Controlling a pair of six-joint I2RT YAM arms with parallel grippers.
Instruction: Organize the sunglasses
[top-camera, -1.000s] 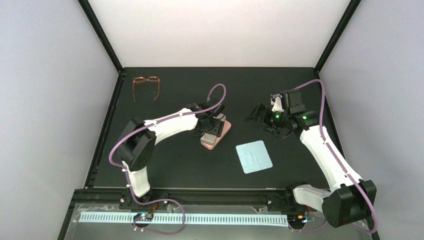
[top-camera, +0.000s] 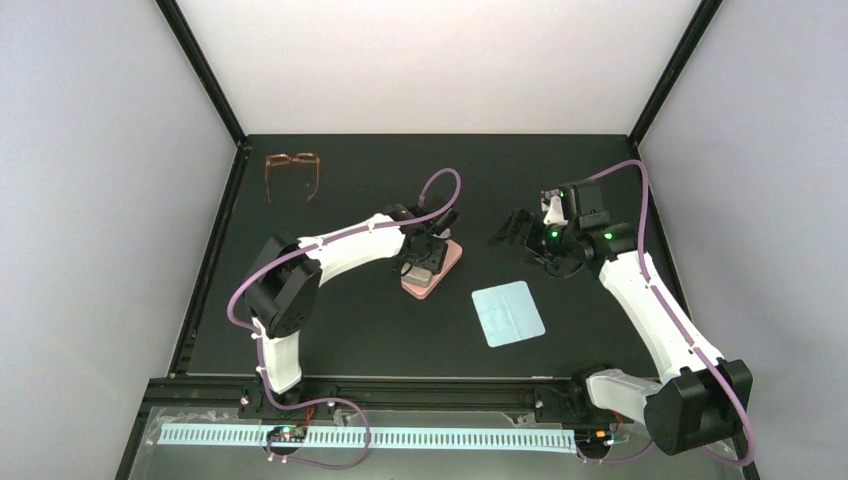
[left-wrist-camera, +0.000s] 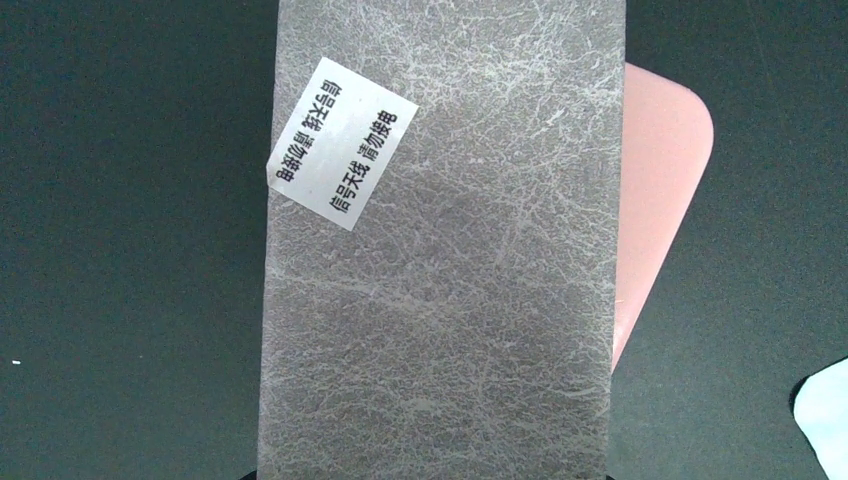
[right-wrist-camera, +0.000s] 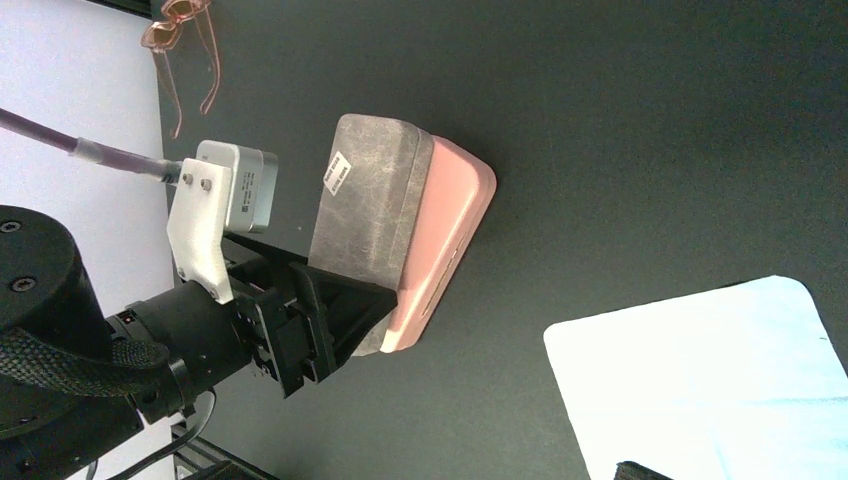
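A grey, leather-like box with a white label (left-wrist-camera: 440, 300) fills much of the left wrist view. It overlaps a pink case (left-wrist-camera: 665, 160), whose rounded edge shows on its right. My left gripper (top-camera: 440, 247) is over the two in the middle of the table. In the right wrist view its black fingers (right-wrist-camera: 345, 300) cover the lower part of the grey box (right-wrist-camera: 370, 190); their grip on it is hidden. Folded-open sunglasses (top-camera: 292, 160) with brown frames lie at the far left. My right gripper (top-camera: 512, 240) hangs open and empty, right of the case.
A pale blue cloth (top-camera: 508, 313) lies flat on the table, right of the pink case and in front of my right gripper. The back of the black table, right of the sunglasses, and its front left are clear.
My left arm has shifted a little to the right over the grey box, covering more of it. The right arm, sunglasses and cloth have stayed put.
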